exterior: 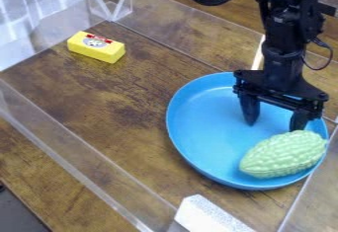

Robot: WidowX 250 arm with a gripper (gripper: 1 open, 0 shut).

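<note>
A black robot gripper (274,108) hangs over a blue plate (201,137), open, its fingers spread above the plate's back half. A pale green, textured oblong object (283,153) lies in the plate's front right, below the gripper and lying crosswise at a slant. Nothing shows between the fingers.
A yellow box (97,45) lies on the wooden table (93,108) at the back left. A white object (208,216) is at the front edge. Clear plastic walls run along the left and front. The left of the table is mostly bare.
</note>
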